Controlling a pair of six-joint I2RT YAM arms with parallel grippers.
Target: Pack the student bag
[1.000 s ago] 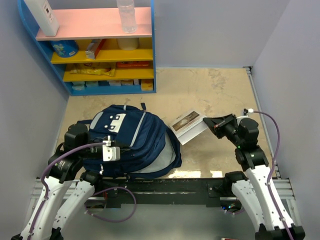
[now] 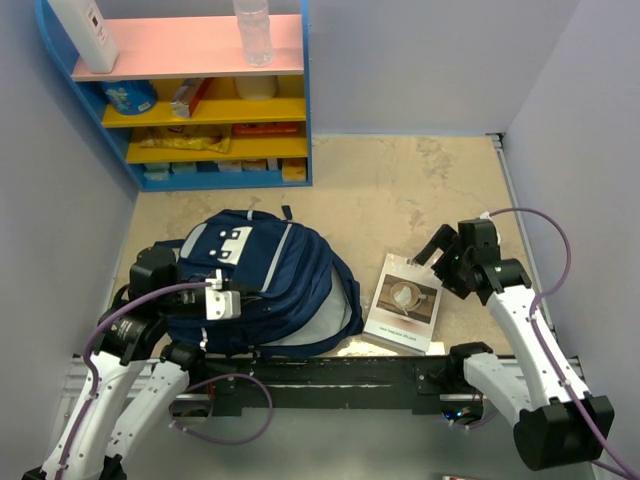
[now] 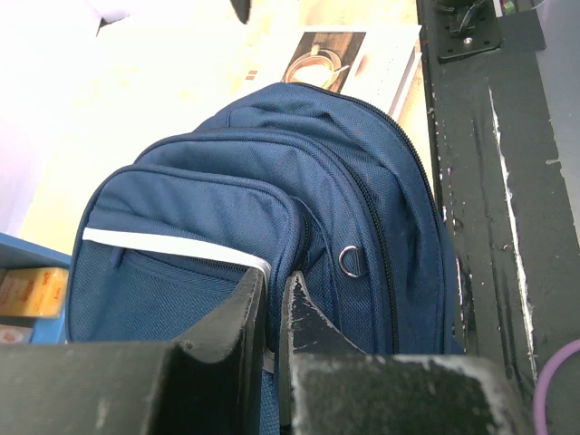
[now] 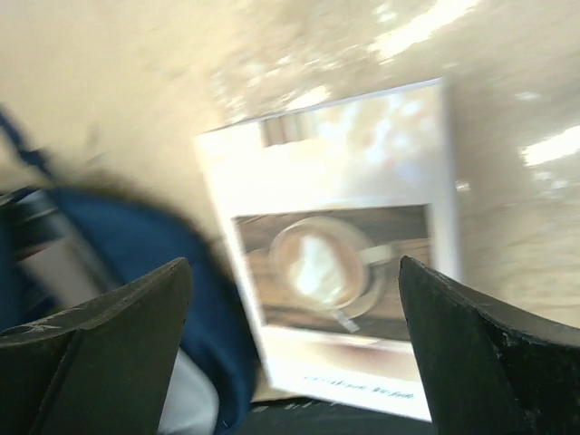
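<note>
The navy backpack (image 2: 295,290) lies on its side at the left, its grey-lined opening towards the right. My left gripper is shut on a fold of the backpack's fabric beside the white stripe. To the right of the bag a white book (image 2: 402,303) with a coffee-cup picture lies flat on the surface, cover up. My right gripper (image 2: 428,257) stands open at the book's far right corner, pointing downward. In the right wrist view its fingers (image 4: 471,335) are wide apart, with the book's cover (image 4: 331,163) below and nothing gripped.
A blue shelf unit (image 2: 309,120) with yellow shelves at the back left holds a clear bottle (image 2: 254,35), a white bottle (image 2: 86,35) and several packages. Bare surface (image 2: 400,185) lies behind the book. A dark rail (image 2: 330,372) runs along the front edge.
The book hung tilted from the right gripper, and now lies flat with that gripper open and empty. Just to the right of the backpack, my right gripper let go of the book and it fell. Now the right gripper has opened and turned downward over it. Left gripper and bag have kept still.
</note>
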